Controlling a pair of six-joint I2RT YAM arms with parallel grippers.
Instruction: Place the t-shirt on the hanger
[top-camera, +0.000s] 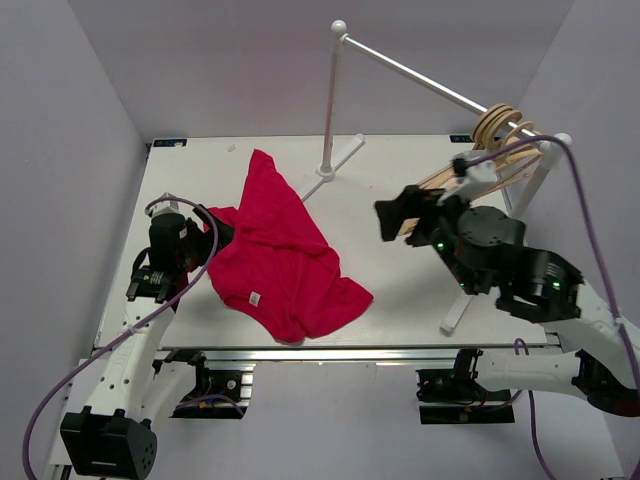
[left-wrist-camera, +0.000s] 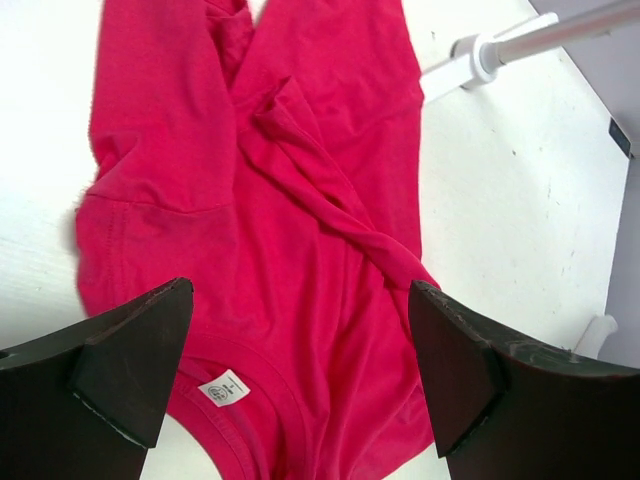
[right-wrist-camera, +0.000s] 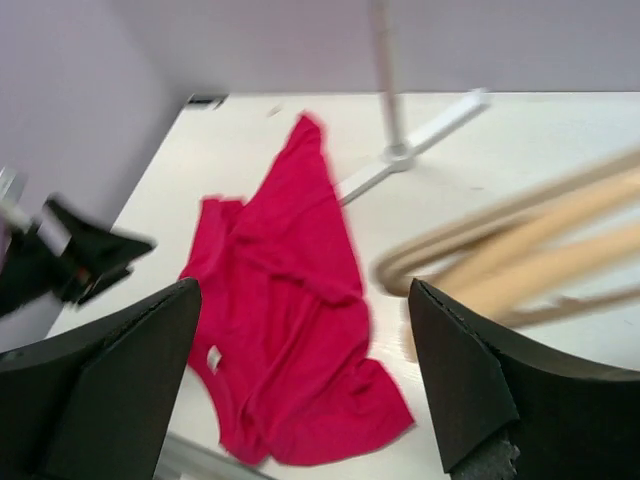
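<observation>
Spread with folds over the left half of the table is a red t-shirt, its pale label showing near the collar edge. My left gripper is open above the shirt's left side, and the left wrist view shows no cloth pinched between its fingers. Raised near the rack, my right gripper stands open and empty; its arm covers part of the hangers in the top view. Wooden hangers fill the right side of the right wrist view, blurred and close by. Their hooks sit on the rail.
The white rack's rail slopes from the back post toward the right. A rack foot lies just beyond the shirt. Bare table shows between shirt and right arm.
</observation>
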